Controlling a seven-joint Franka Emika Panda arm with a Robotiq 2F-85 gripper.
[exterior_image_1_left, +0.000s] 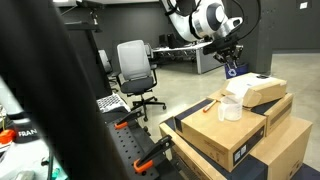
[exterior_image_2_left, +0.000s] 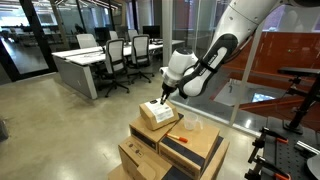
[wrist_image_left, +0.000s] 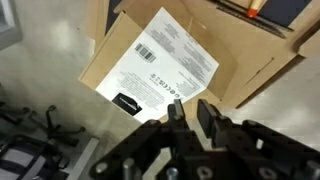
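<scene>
In the wrist view my gripper is open, its two dark fingertips apart with nothing between them. Beyond them, a cardboard box (wrist_image_left: 232, 65) carries a white printed label (wrist_image_left: 165, 65) with a barcode. Part of an orange-handled item (wrist_image_left: 256, 5) shows at the top right of that view. In exterior view 2 a small carton (exterior_image_2_left: 157, 113) with a white top sits on larger boxes. A clear plastic container (exterior_image_1_left: 231, 107) stands on the front box (exterior_image_1_left: 222, 130), near a thin orange item (exterior_image_1_left: 208, 106). I can make out the gripper in the exterior views.
A white robot arm reaches over the boxes. Office chairs (exterior_image_1_left: 136, 68) and desks (exterior_image_2_left: 90, 55) are farther back. Open floor (exterior_image_2_left: 60, 130) lies left of the boxes in exterior view 2. A dark post (exterior_image_1_left: 70, 90) blocks much of exterior view 1's left.
</scene>
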